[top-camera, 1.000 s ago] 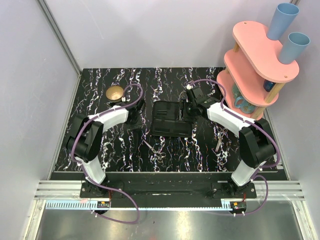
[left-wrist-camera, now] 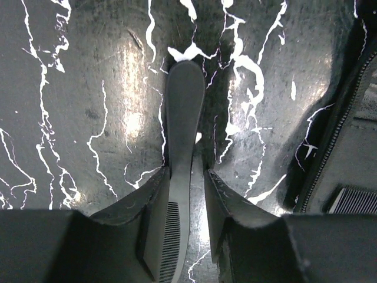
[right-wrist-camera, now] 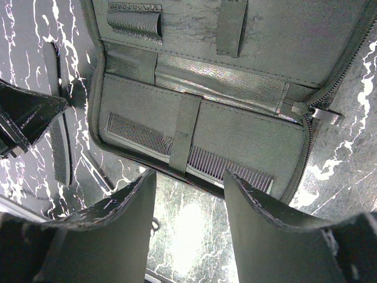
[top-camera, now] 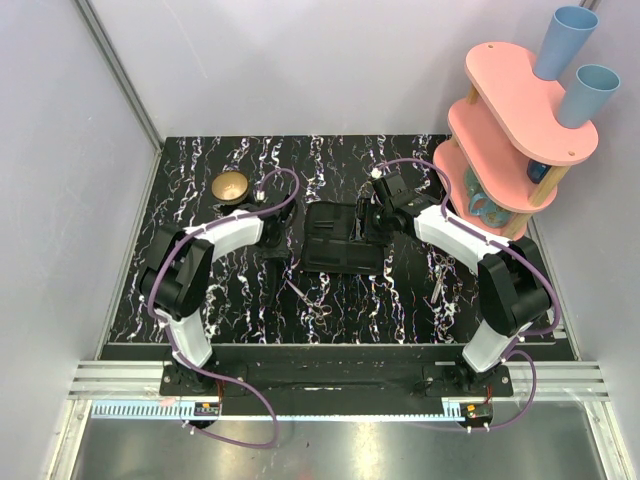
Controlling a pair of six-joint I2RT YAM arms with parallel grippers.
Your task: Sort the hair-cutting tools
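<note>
A long black comb (left-wrist-camera: 184, 100) lies on the table to the left of the open black case (top-camera: 343, 238). Over this comb stands my left gripper, open, one finger on each side of it; the comb's lower end is hidden in the left wrist view. Scissors (top-camera: 314, 303) rest just right of the comb's lower end. In the case, a comb (right-wrist-camera: 228, 167) sits under a strap along the near panel. Above that panel's edge is my right gripper, its fingers apart with nothing held between them.
A gold bowl (top-camera: 230, 186) stands at the back left. At the right, a small slim tool (top-camera: 437, 286) lies on the table. A pink tiered shelf (top-camera: 530, 90) with blue cups is at the back right. The table's front left is clear.
The left gripper has shifted slightly to the right, over the black comb. The right arm looks almost unmoved, and the case, comb and scissors stay where they were.
</note>
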